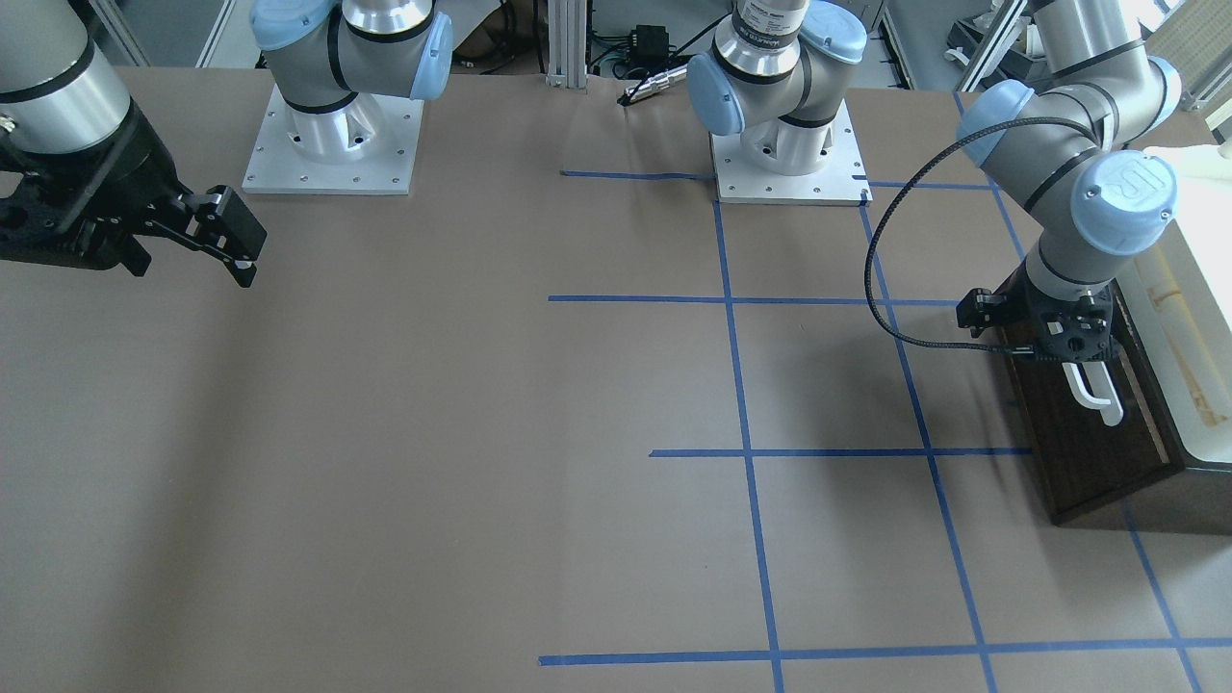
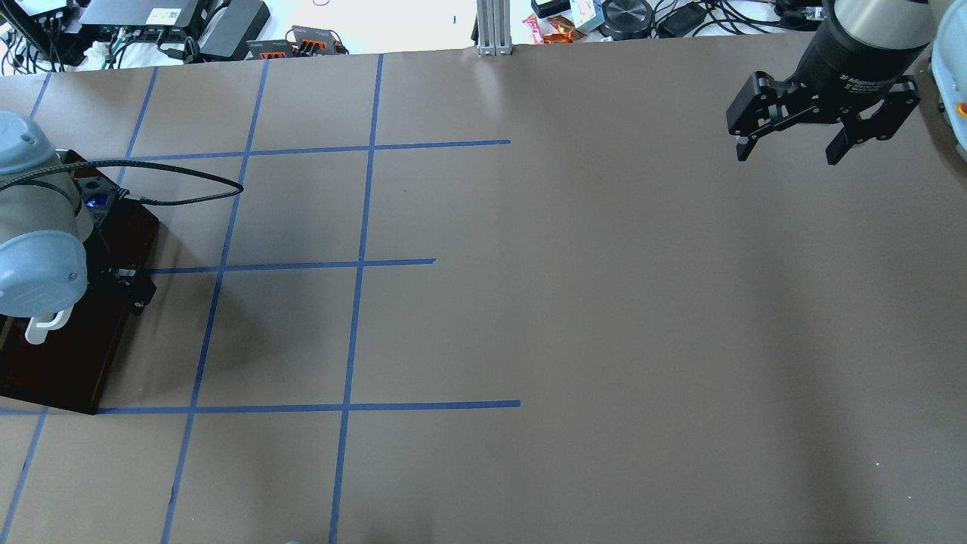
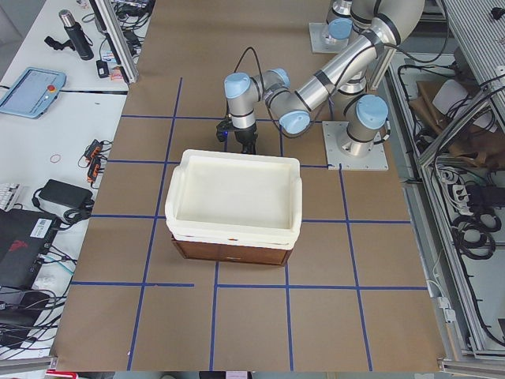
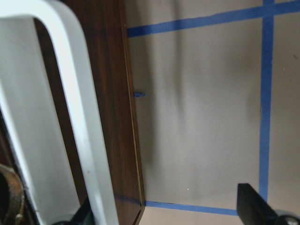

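Note:
A dark wooden box (image 1: 1099, 485) stands on the taped table at the right of the front view, with a white tray (image 3: 233, 197) on top in the left view. On its face is a white handle (image 1: 1097, 398), also at the far left in the top view (image 2: 41, 328) and large in the left wrist view (image 4: 84, 117). My gripper (image 1: 1037, 323) is at that face, directly at the handle. In the left wrist view one dark fingertip shows at lower right and the handle covers the other side; whether it grips the handle is unclear.
A second black gripper (image 1: 173, 231) hangs at the left of the front view. Other arm bases (image 1: 785, 173) stand at the back edge. The taped middle of the table (image 2: 589, 272) is clear.

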